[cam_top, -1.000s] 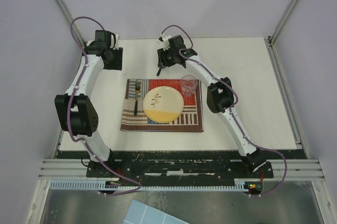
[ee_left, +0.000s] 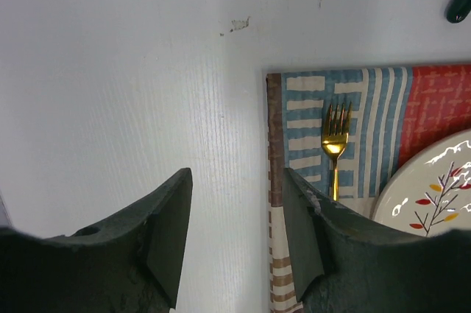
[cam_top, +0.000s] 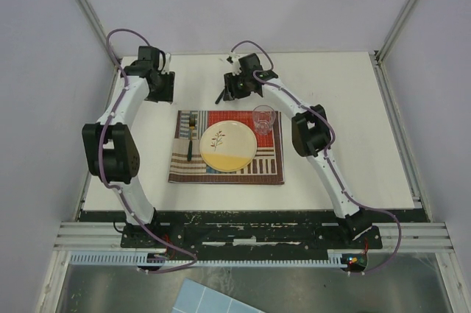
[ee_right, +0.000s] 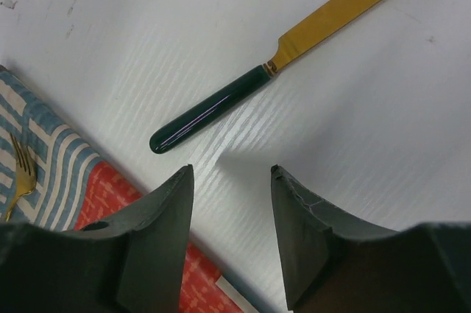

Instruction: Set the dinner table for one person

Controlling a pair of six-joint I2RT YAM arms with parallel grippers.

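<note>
A striped placemat [cam_top: 227, 178] lies mid-table, with a cream plate [cam_top: 229, 146] on it. Left of the plate rests a gold fork [ee_left: 335, 138] with a dark handle; a clear glass [cam_top: 263, 118] is at the mat's upper right. Beyond the mat's far edge, the knife [ee_right: 213, 110] lies on bare table, green handle toward the mat and gold blade pointing away. My right gripper is open beside the knife's handle, nothing between its fingers. To the left of the mat, my left gripper stands open and empty over bare table.
The right half of the white table [cam_top: 353, 129] is clear. Walls [cam_top: 44, 99] close in the left, right and far sides. My right forearm [cam_top: 313, 130] passes near the glass, over bare table past the mat's right side.
The left arm has come lower and slightly right. My right gripper has shifted slightly right and nearer the mat. The knife's visible handle end lies a little further left, at a changed angle.
</note>
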